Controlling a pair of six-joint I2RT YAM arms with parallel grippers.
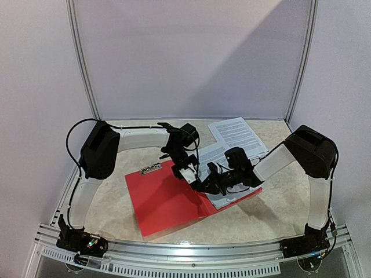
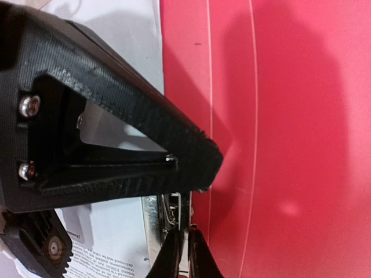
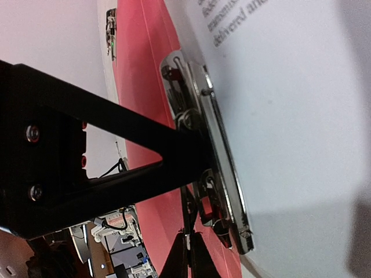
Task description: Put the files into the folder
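Note:
The red folder [image 1: 162, 200] lies open on the table, its left cover bare. Printed sheets [image 3: 290, 133] rest on the right side, beside the metal clip [image 3: 223, 156] along the fold. My left gripper is shut on part of that clip [image 2: 153, 223], at the edge of the sheets. From the right, my right gripper reaches the same clip and is shut, with nothing clear between its fingertips. Both grippers hide much of the clip from above.
Another printed sheet [image 1: 237, 136] lies at the back right, partly beyond the folder. A second metal clip [image 1: 151, 168] sits at the left cover's upper edge. Bare table [image 1: 284, 202] shows at the right. The two arms are close together over the fold.

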